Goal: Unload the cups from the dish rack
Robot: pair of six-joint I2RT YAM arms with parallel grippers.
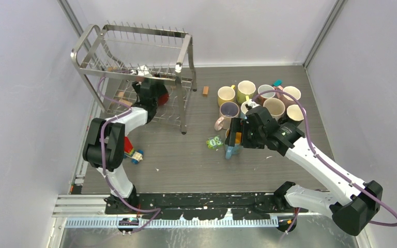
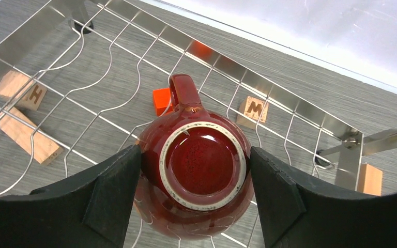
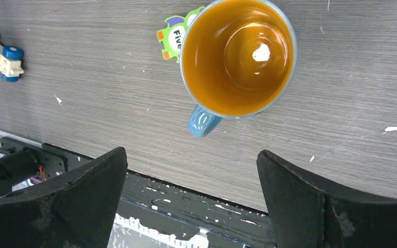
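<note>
A dark red mug (image 2: 201,165) lies upside down on the lower shelf of the wire dish rack (image 1: 183,113), handle toward the back. My left gripper is inside the rack, its fingers on either side of the mug; whether they press on it I cannot tell. My right gripper hangs open over the table beside a blue cup with orange inside (image 3: 238,57). Other cups, among them a yellow one (image 1: 226,95) and a pink one (image 1: 228,111), stand grouped at the table's right.
A green toy (image 1: 214,142), a wooden block (image 1: 205,90) and a toy car (image 1: 137,156) lie on the table. The table (image 1: 181,163) is clear at front centre. White walls enclose it.
</note>
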